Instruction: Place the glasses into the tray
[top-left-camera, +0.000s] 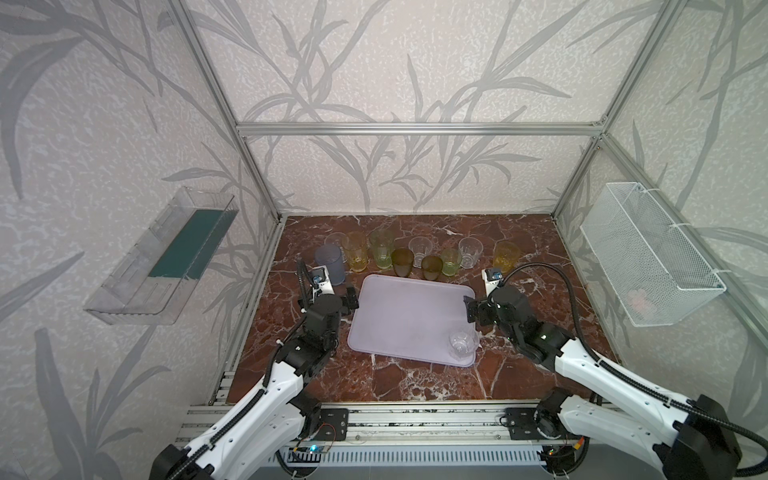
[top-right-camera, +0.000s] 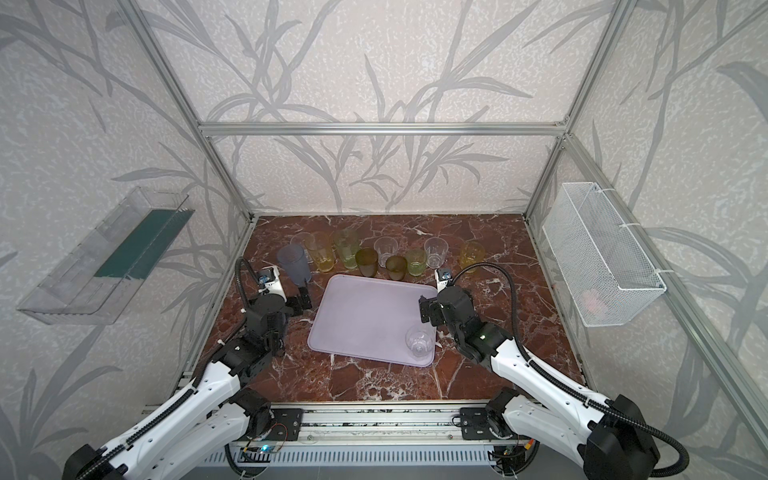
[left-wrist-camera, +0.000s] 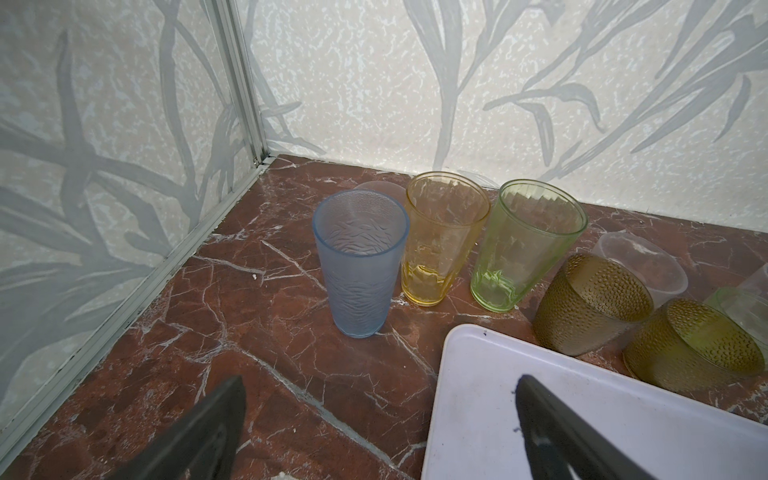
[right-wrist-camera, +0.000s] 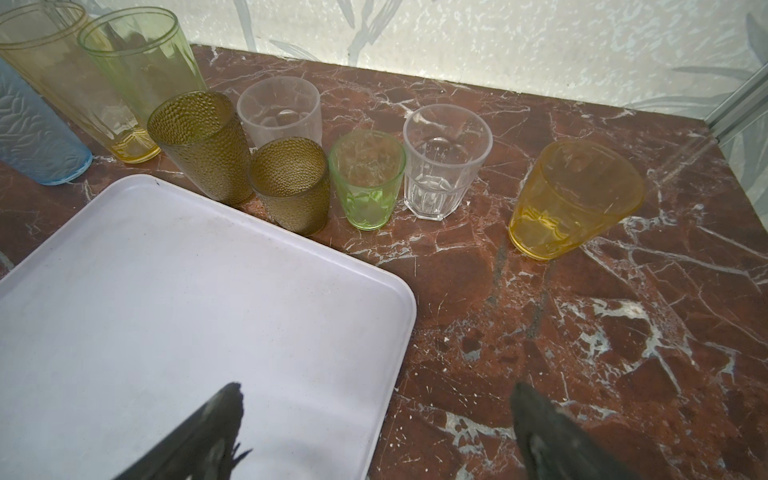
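One clear glass (top-left-camera: 461, 344) stands on the front right corner of the pale lilac tray (top-left-camera: 400, 312). Behind the tray several glasses stand on the table: a blue one (left-wrist-camera: 361, 264), a tall yellow one (left-wrist-camera: 436, 248), a tall green one (left-wrist-camera: 524, 248), two brown ones, the taller (right-wrist-camera: 208, 152) and the shorter (right-wrist-camera: 296, 192), a small green one (right-wrist-camera: 368, 180), clear ones (right-wrist-camera: 440, 168) and a yellow one (right-wrist-camera: 568, 200) at the right. My left gripper is open and empty, short of the blue glass. Open too, my right gripper hovers over the tray's right edge, empty.
A clear bin (top-right-camera: 104, 256) hangs on the left wall and a white mesh basket (top-right-camera: 600, 256) on the right. Bare marble table (right-wrist-camera: 640, 360) lies right of the tray. The glasses behind the tray stand close together, except the yellow one at the right.
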